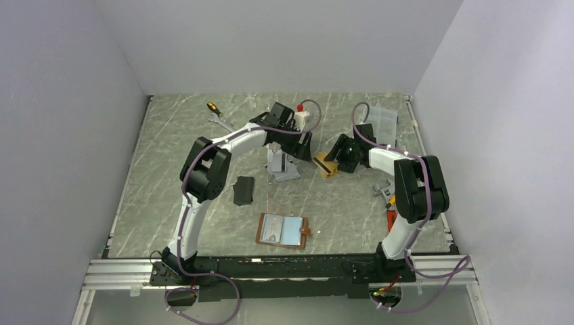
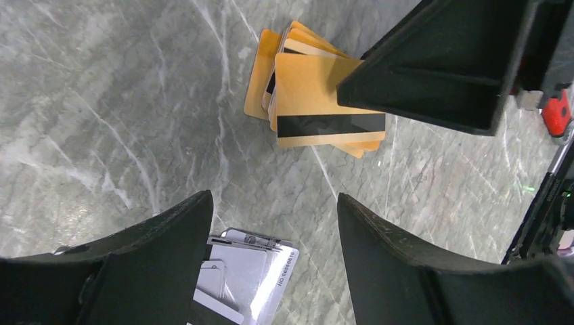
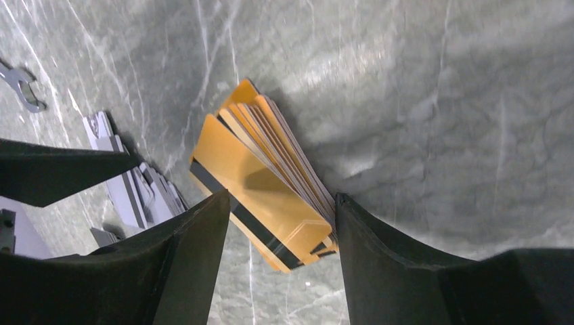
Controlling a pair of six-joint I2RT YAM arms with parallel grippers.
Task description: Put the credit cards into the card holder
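Observation:
A fanned stack of gold cards (image 1: 323,169) lies mid-table; in the right wrist view the gold cards (image 3: 250,189) sit between the fingers of my right gripper (image 1: 338,156), which is open around them, one fingertip at the stack's edge. My left gripper (image 1: 302,147) is open just left of the gold cards, above silver cards (image 1: 281,169); in the left wrist view the silver cards (image 2: 260,284) show below its empty fingers. Black cards (image 1: 243,191) lie to the left. The open card holder (image 1: 304,231), brown with clear sleeves, lies at the front.
A screwdriver (image 1: 214,107) and a wrench (image 1: 220,123) lie at back left. A clear container (image 1: 384,118) stands at back right. Assorted tools (image 1: 390,218) lie along the right side, near the right arm. The left part of the table is otherwise clear.

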